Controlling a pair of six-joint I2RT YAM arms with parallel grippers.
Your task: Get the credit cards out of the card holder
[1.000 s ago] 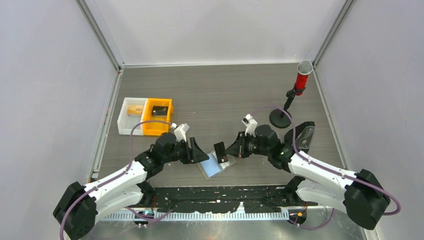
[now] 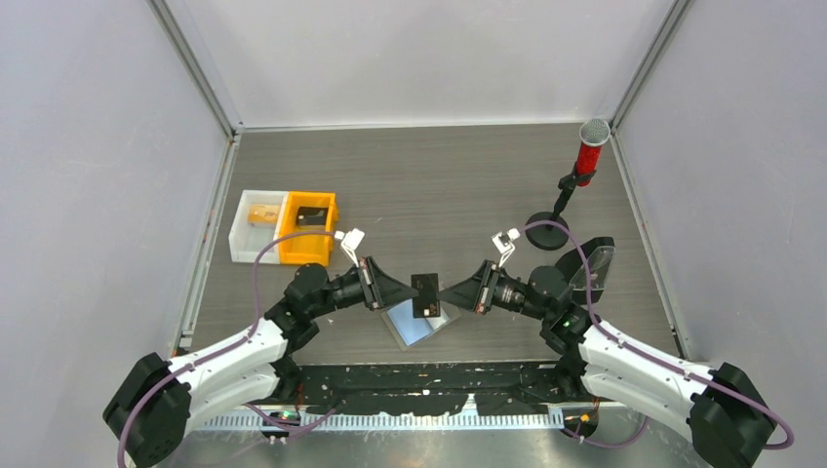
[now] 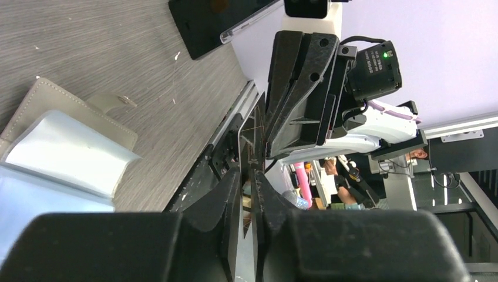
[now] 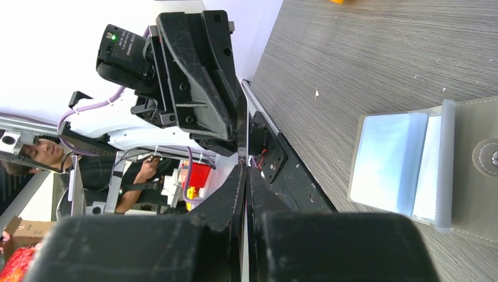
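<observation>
A black card [image 2: 426, 295] hangs above the card holder, its right edge pinched by my right gripper [image 2: 443, 294]. My left gripper [image 2: 412, 292] has reached the card's left edge. In the left wrist view a narrow gap shows between the left fingers, with the card [image 3: 251, 138] edge-on in line with it, so those fingers stand slightly open around its edge. The right fingers [image 4: 226, 211] are closed on the thin card. Below lies the grey card holder [image 4: 473, 176], unfolded on the table, with pale blue and clear sleeves [image 4: 384, 158].
At the left stand a white bin [image 2: 236, 232] and a yellow bin [image 2: 330, 213], each with a card inside. A red microphone [image 2: 589, 156] on a stand and a black holder [image 2: 603, 258] are at the right. The table's back middle is free.
The right arm has shifted slightly, straightening the tilted card. My left gripper has come rightward, closing the distance to the card's left edge. Over the last second both grippers moved.
</observation>
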